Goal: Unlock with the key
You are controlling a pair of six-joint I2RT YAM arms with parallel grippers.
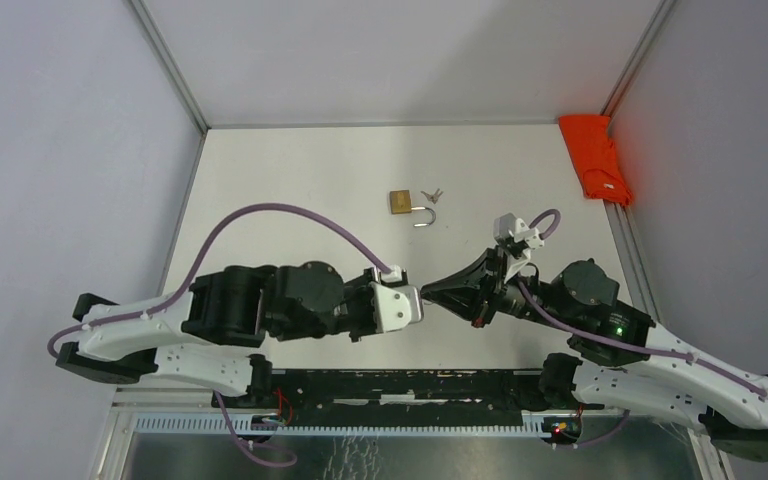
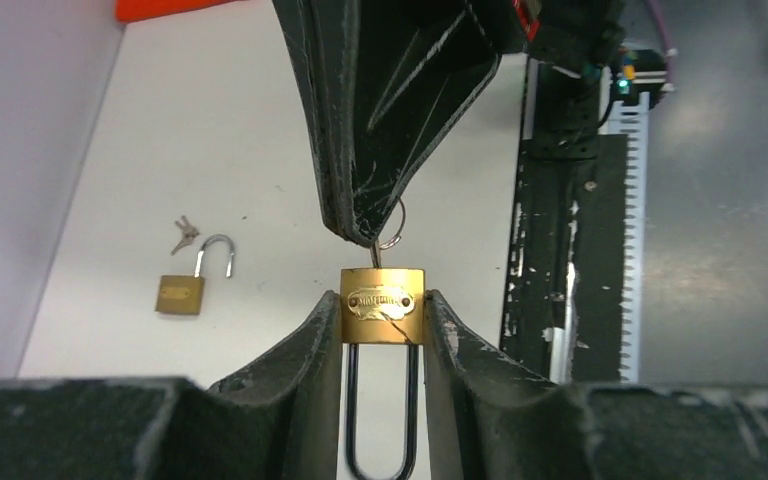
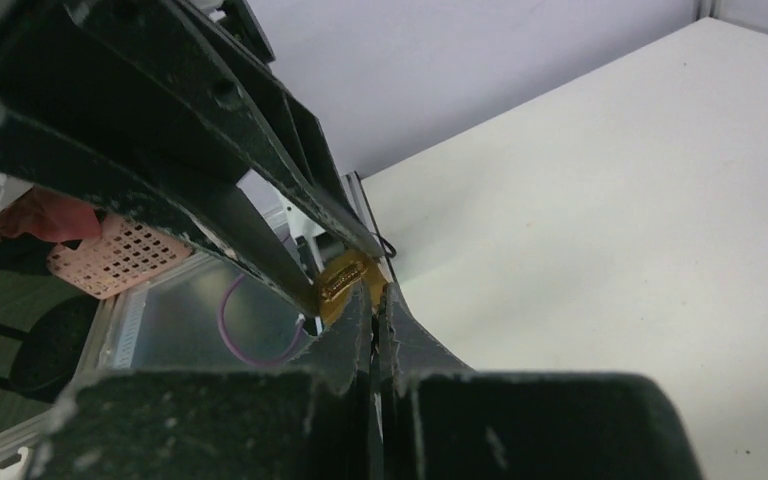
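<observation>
A brass padlock (image 2: 382, 306) is gripped between the fingers of my left gripper, shackle hanging downward in the left wrist view. My right gripper is shut just above it, a key (image 2: 376, 258) at its tip reaching the padlock's upper face, with a ring beside it. In the right wrist view the padlock (image 3: 340, 285) is partly hidden behind the fingers. In the top view both grippers meet near the table's front middle.
An open padlock (image 1: 400, 202) and loose keys (image 1: 432, 195) lie at the table's middle back. A folded orange cloth (image 1: 594, 157) is at the right edge. The left of the table (image 1: 270, 170) is clear.
</observation>
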